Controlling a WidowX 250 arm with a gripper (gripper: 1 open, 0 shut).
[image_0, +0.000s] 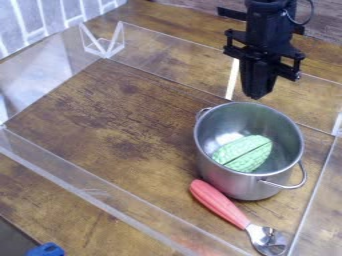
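Note:
My black gripper hangs in the upper right, above the back of a steel pot with two handles. Whether its fingers are open or shut is hard to tell. A light green oblong object with a dark line along it lies inside the pot. A red-handled utensil with a metal end lies on the wooden table in front of the pot.
Clear plastic walls border the work area. The table left of the pot is bare. A blue item sits outside at the bottom left corner.

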